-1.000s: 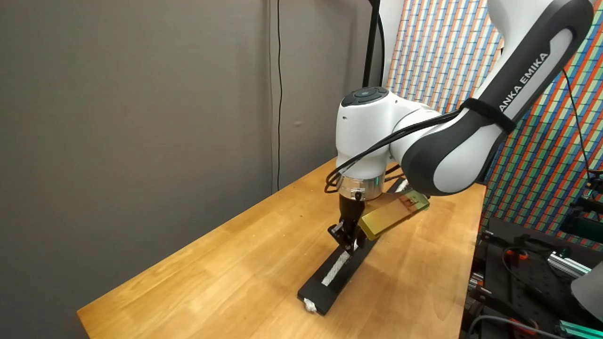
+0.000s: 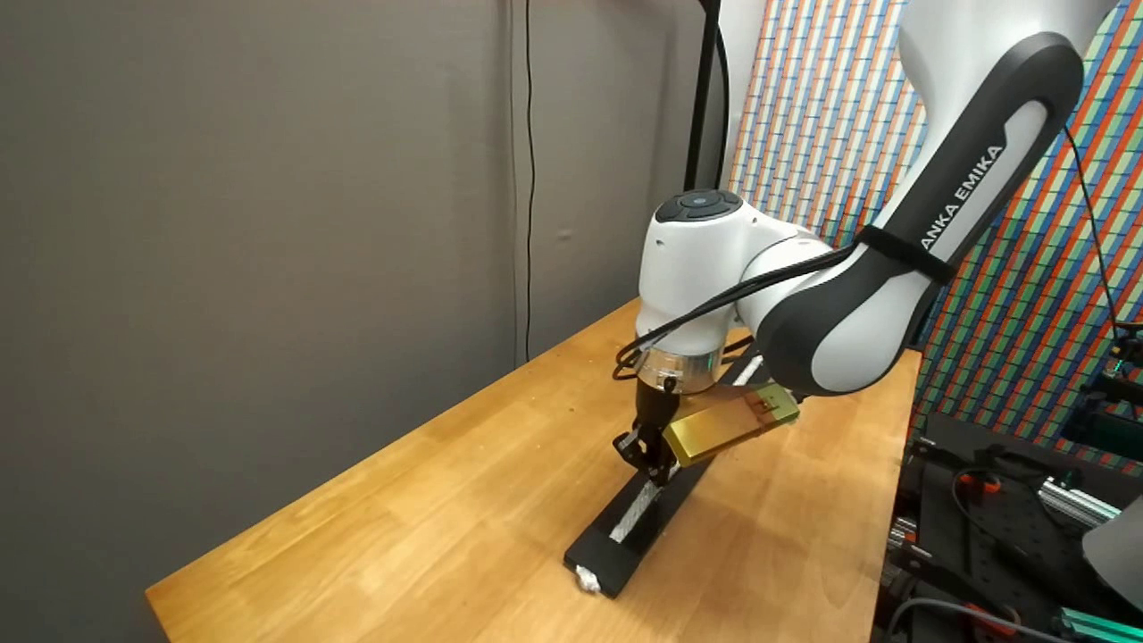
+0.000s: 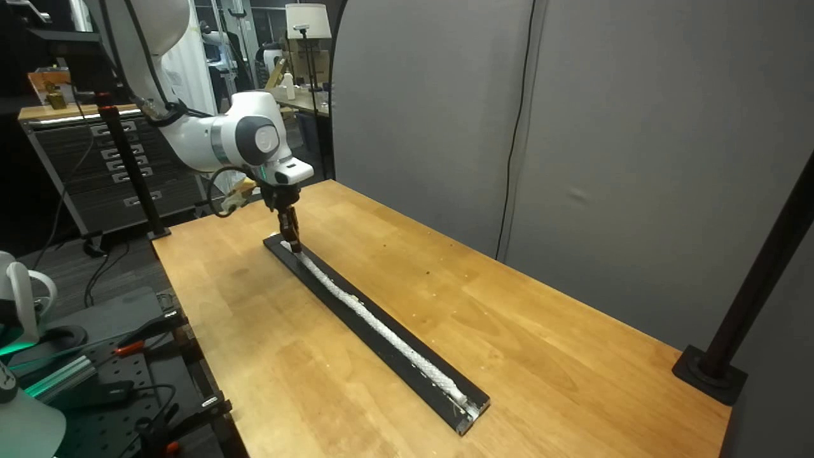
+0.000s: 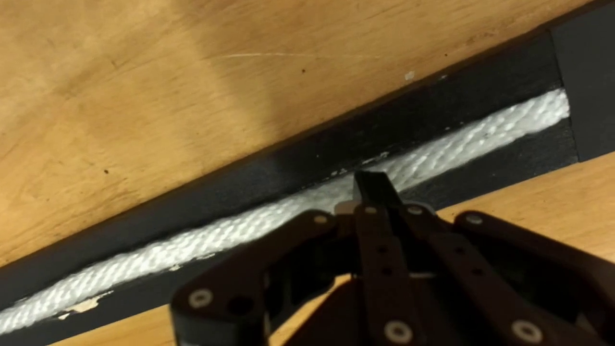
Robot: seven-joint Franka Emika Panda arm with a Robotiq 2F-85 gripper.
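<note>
A white braided rope runs lengthwise along a long black board on the wooden table. In the wrist view the rope crosses diagonally, passing at the upper right under a dark end piece. My gripper is shut, its fingertips brought together over the rope's lower edge; nothing shows between them. Part of the rope is hidden behind the fingers. Exterior view 1 has the gripper pointing down at the board, close to one end. Whether the tips touch the rope, I cannot tell.
The table is clear on both sides of the board. A grey wall stands along one edge. A black post rises from the table's far right corner in exterior view 2.
Compared with a second ago, my arm has come down and moved slightly left in exterior view 1, with the fingers lower over the board. Rope and board look unmoved.
</note>
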